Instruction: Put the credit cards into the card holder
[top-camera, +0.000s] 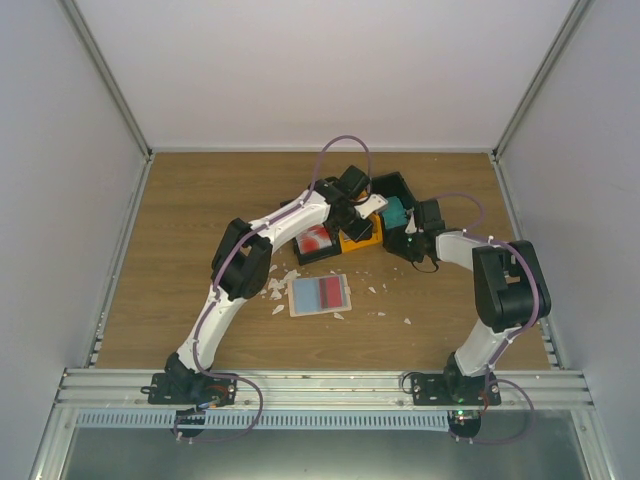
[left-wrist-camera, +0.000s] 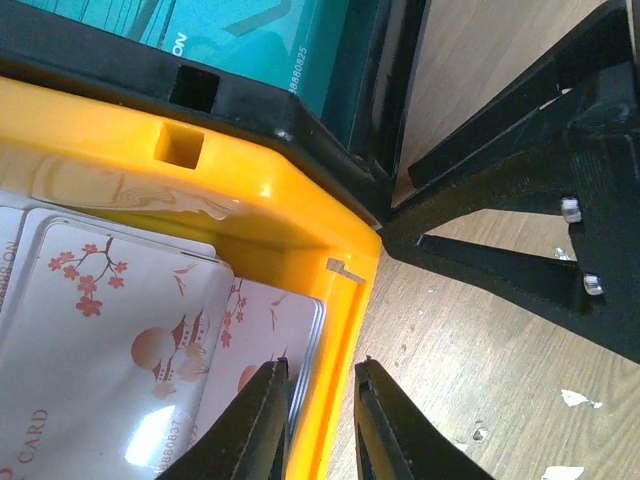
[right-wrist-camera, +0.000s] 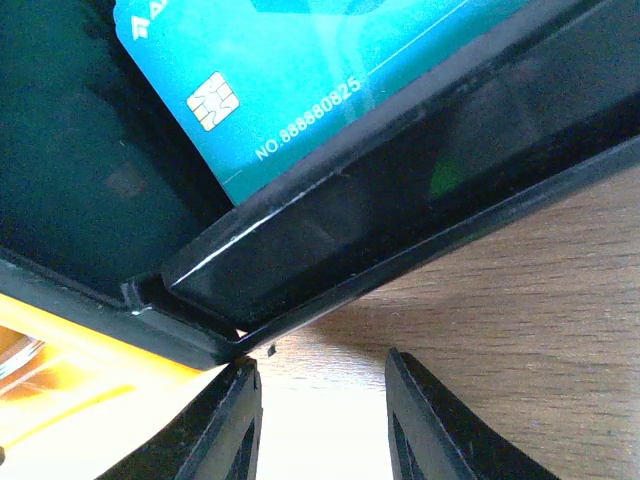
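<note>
White cards with a red blossom print (left-wrist-camera: 135, 340) lie overlapping in a yellow bin (left-wrist-camera: 345, 330). My left gripper is at that bin's near wall, its fingers parted: one above the edge of the rightmost card, the other outside the wall. No card shows gripped. My right gripper is at the corner of the black bin (right-wrist-camera: 330, 250) holding teal cards (right-wrist-camera: 270, 95); its fingers stand apart, with no card between them. In the top view the card holder (top-camera: 320, 295), tan-edged with blue-grey and dark red panels, lies flat in front of the bins.
Another black bin (top-camera: 318, 256) with red cards (top-camera: 314, 238) stands left of the yellow one, so the bins form a row. White scraps (top-camera: 277, 287) are scattered around the holder. The table's left side and front are clear.
</note>
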